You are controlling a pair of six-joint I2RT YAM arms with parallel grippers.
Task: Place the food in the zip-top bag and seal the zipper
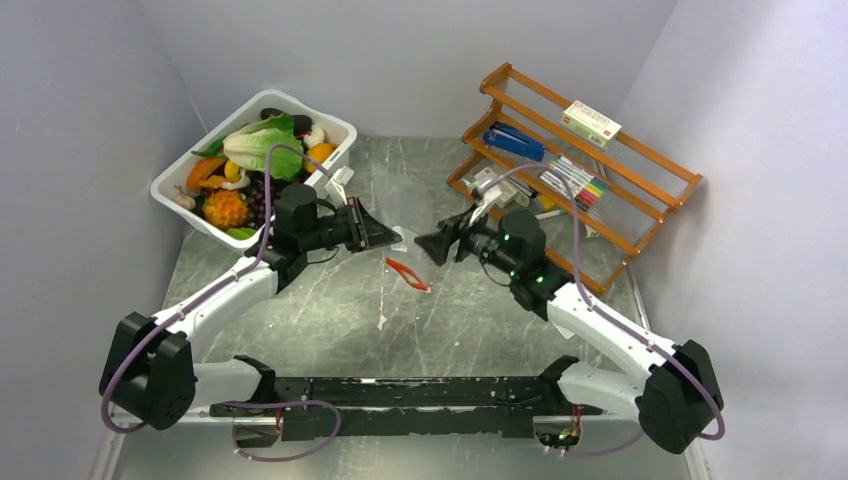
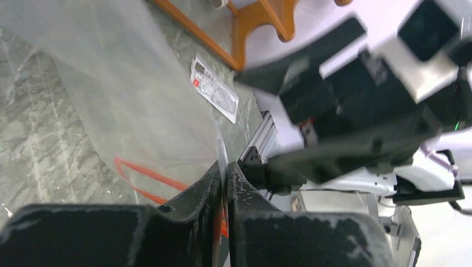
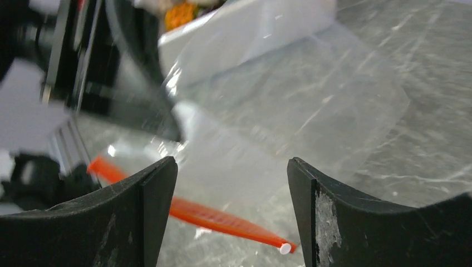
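Note:
A clear zip top bag [image 2: 139,94] with a red zipper [image 3: 228,225] hangs from my left gripper [image 1: 390,238], which is shut on its edge. My right gripper [image 1: 438,240] stands open close to the bag's other side, its fingertips [image 3: 153,194] around the zipper region in the right wrist view, with no grasp showing. A white tub [image 1: 170,190] of food, with lettuce, orange and yellow produce and mushrooms, stands at the back left.
A wooden rack [image 1: 650,150] with boxes, markers and a blue item stands at the back right. A printed card [image 2: 214,89] lies on the table near it. The front middle of the marble table [image 1: 340,330] is clear.

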